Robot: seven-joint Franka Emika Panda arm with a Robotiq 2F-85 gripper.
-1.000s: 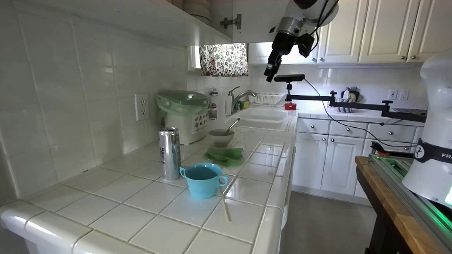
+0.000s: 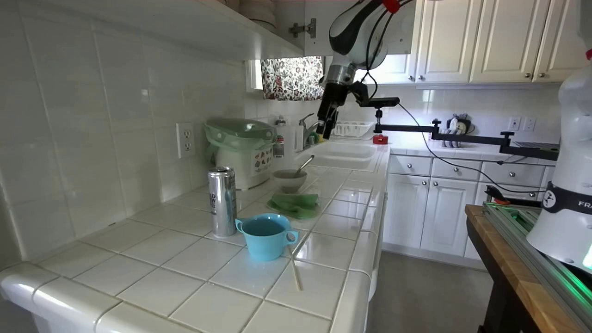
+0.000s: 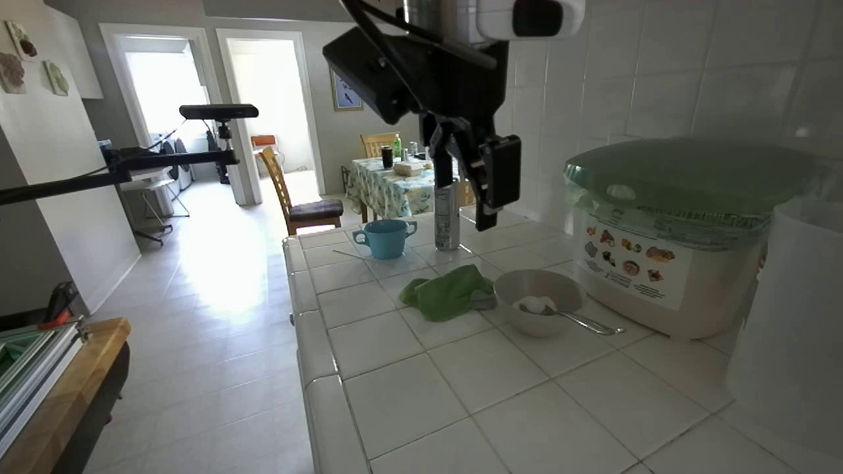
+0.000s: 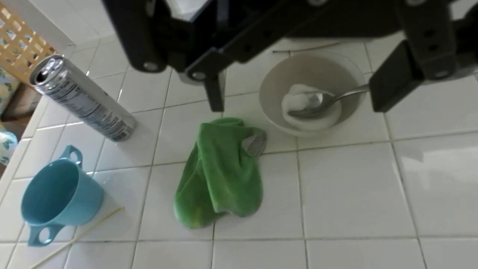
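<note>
My gripper is open above the counter, its fingers (image 4: pixel 215 95) wide apart and nothing held. Below it in the wrist view, a pale bowl (image 4: pixel 271 92) contains something white and a metal spoon (image 4: pixel 345 94), whose handle passes behind the right finger. A crumpled green cloth (image 4: pixel 228 170) lies beside the bowl. Farther off are a turquoise two-handled cup (image 4: pixel 83 199), a tall silver can (image 4: pixel 94 105) standing upright and a thin stick (image 4: pixel 89 228) by the cup. From the first exterior view, the gripper (image 2: pixel 325 131) hangs clearly higher than the bowl (image 2: pixel 288 182).
A lidded bin (image 2: pixel 244 152) stands against the tiled wall beside the bowl. The sink (image 2: pixel 347 155) lies beyond it, and an open shelf (image 2: pixel 166 25) overhangs the counter. A camera on a black arm (image 2: pixel 460 136) reaches in from the right. The front tiles (image 2: pixel 216 305) are bare.
In the first exterior view, my arm has come lower and to the left, nearer the bowl and bin. The cup, can, cloth and bowl have stayed where they were.
</note>
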